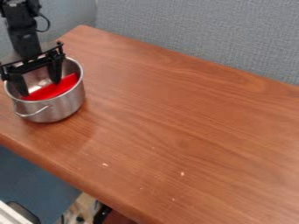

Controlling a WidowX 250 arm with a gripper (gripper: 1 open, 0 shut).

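Note:
My black gripper (pixel 35 74) is at the left, over a steel pot (pixel 56 110), its open fingers reaching down to the rim and into the pot. A red object (pixel 55 87) lies inside the pot; its shape is partly hidden by the pot and gripper.
The pot stands near the left edge of a wooden table (pixel 193 127), whose middle and right are clear. A grey padded wall (pixel 198 31) runs along the back. Below the near edge are a blue floor and some white and dark items.

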